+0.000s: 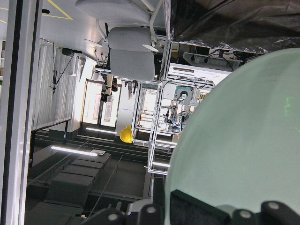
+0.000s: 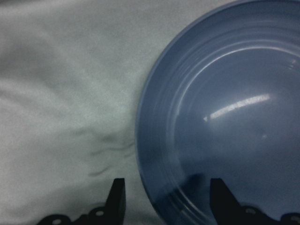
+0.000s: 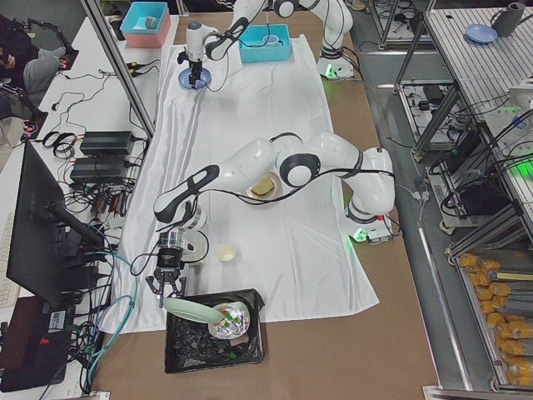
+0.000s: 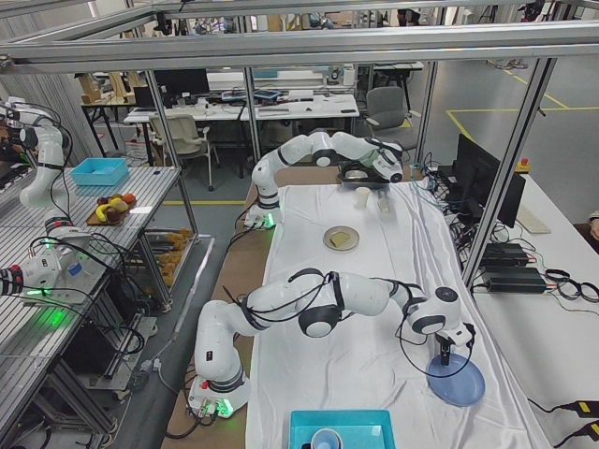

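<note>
A pale green plate [image 3: 190, 309] is held tilted by my left gripper [image 3: 166, 292] over a black bag-lined bin [image 3: 179, 350], beside a foil dish [image 3: 233, 325] with bits in it. In the left wrist view the plate [image 1: 243, 131] fills the right side, between the fingers. My right gripper stands open over the rim of a blue plate [image 2: 234, 136] on the white cloth, seen also in the camera right view [image 4: 454, 383].
A cyan bin [image 4: 370, 430] with a cup stands beside the right arm. A cream cup [image 3: 225, 252] and a round dish with a yellow sponge-like item [image 4: 341, 238] sit on the cloth [image 3: 291, 258]. A monitor stands left of the cloth.
</note>
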